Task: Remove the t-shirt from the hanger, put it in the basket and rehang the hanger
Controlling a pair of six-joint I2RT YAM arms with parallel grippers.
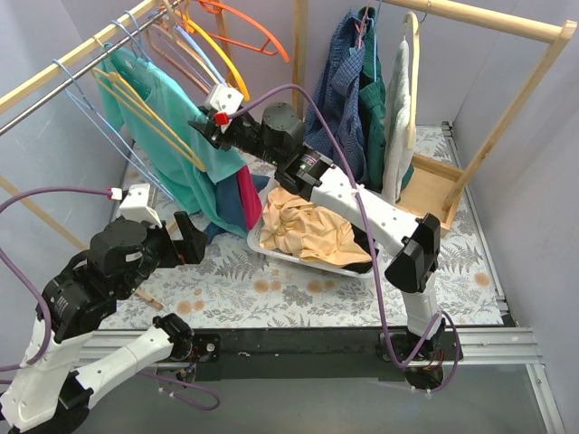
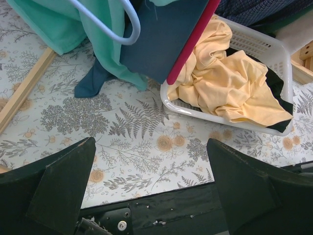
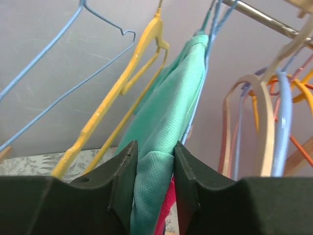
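A teal t-shirt [image 1: 154,154] hangs on a light blue hanger on the left rail, among yellow and blue hangers. In the right wrist view my right gripper has its fingers around the shirt's folded top part [image 3: 176,103], beside the hanger's wire; whether it grips firmly I cannot tell. In the top view this gripper is at the shirt's upper right. My left gripper [image 1: 185,240] stands open below the rail at the left, with nothing between its fingers, over the patterned floor in the left wrist view.
A white basket [image 1: 353,271] with peach cloth [image 1: 303,226] sits below. Coloured empty hangers crowd the left rail. Blue, green and grey garments hang on the right rail, above a wooden crate [image 1: 425,190]. The front floor is clear.
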